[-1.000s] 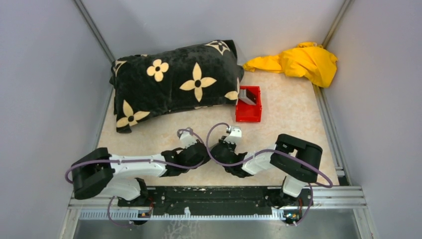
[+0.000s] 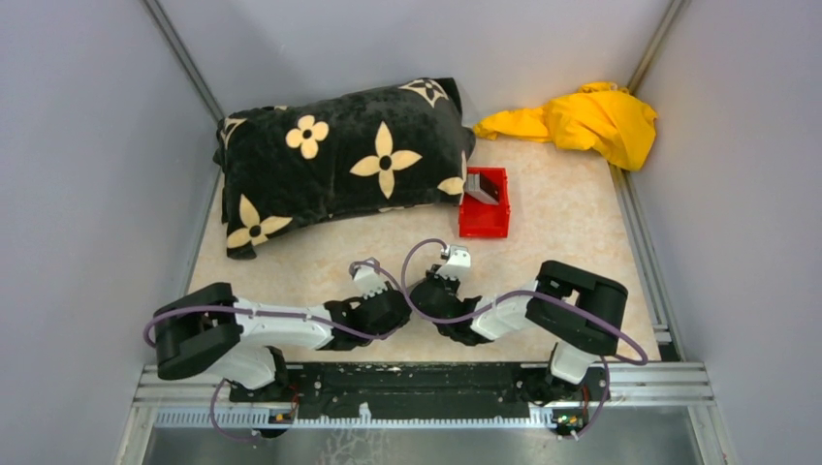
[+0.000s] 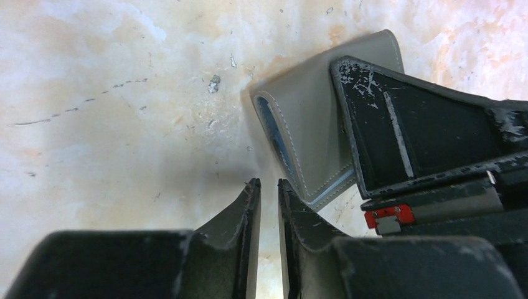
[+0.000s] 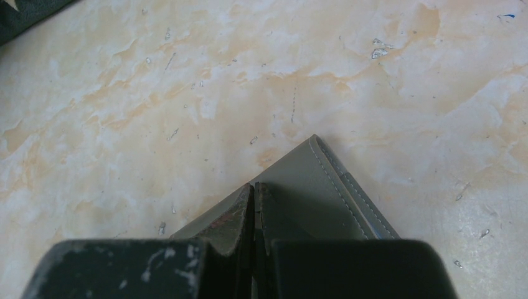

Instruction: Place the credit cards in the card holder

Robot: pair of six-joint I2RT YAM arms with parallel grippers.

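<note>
A grey folded card holder [image 3: 299, 115] with stitched edges lies on the table in the left wrist view; something bluish shows inside its fold. My left gripper is shut just off the near corner, bare table visible through the slit between its fingers. From the right, a black finger [image 3: 386, 124] of the other gripper covers part of the holder. In the right wrist view my right gripper is shut over the card holder [image 4: 308, 190]; whether it presses on it is unclear, and nothing shows between its tips. No loose card is visible. The arms hide the holder from above.
A black floral pillow [image 2: 344, 160] fills the back left. Beside it stands a red tray [image 2: 485, 223] with a small grey-and-black object [image 2: 485, 189] in it. Yellow cloth [image 2: 601, 126] lies at the back right. Table is clear right of the tray.
The left arm has shifted slightly right and toward the front edge since one second ago. The right arm, pillow, tray and cloth stay put.
</note>
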